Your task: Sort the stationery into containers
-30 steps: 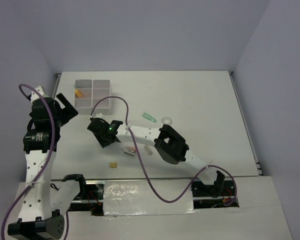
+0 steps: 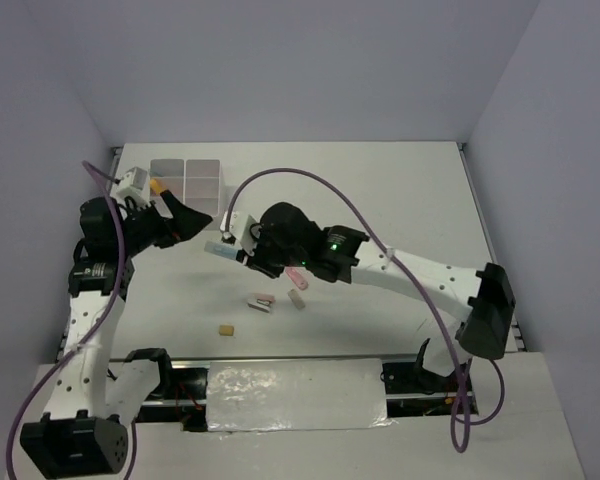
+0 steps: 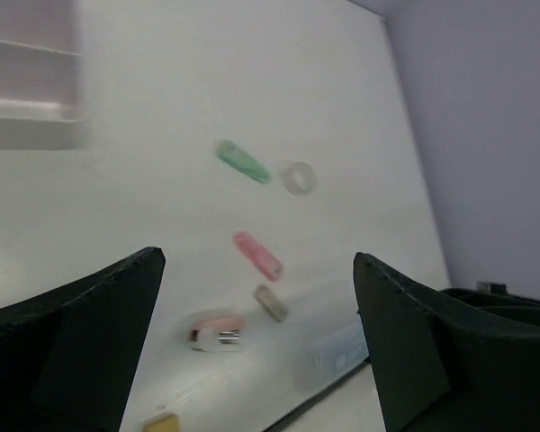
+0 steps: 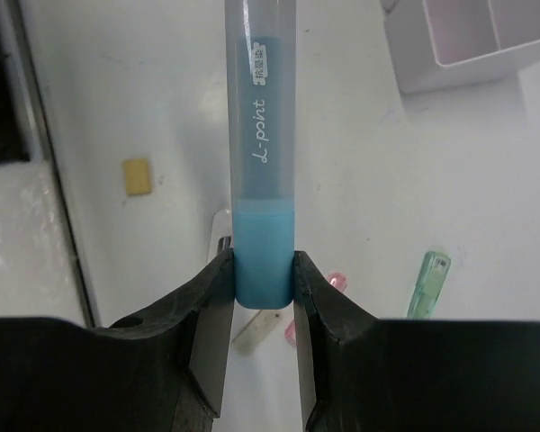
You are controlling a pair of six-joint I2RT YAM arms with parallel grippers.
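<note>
A clear-and-blue tube marked L-point [image 4: 263, 135] is held upright in the frame of the right wrist view, my right gripper shut on its blue end; from above it [image 2: 223, 250] reaches leftward toward my left gripper [image 2: 180, 225], which is open and empty near the container's lower left. The compartmented container [image 2: 202, 170] holds an orange item. On the table lie a green item [image 3: 242, 162], a pink item [image 3: 257, 255], a beige piece [image 3: 271, 303], a stapler-like item [image 3: 217, 338], a yellow block [image 2: 226, 330] and a clear ring [image 3: 299, 177].
Side walls enclose the table. A silvery sheet [image 2: 295, 395] lies at the front edge between the arm bases. The back right of the white table [image 2: 400, 180] is clear.
My right gripper has risen and moved right with the tube, which has come into sight in the top view. My left gripper has moved right, toward the tube.
</note>
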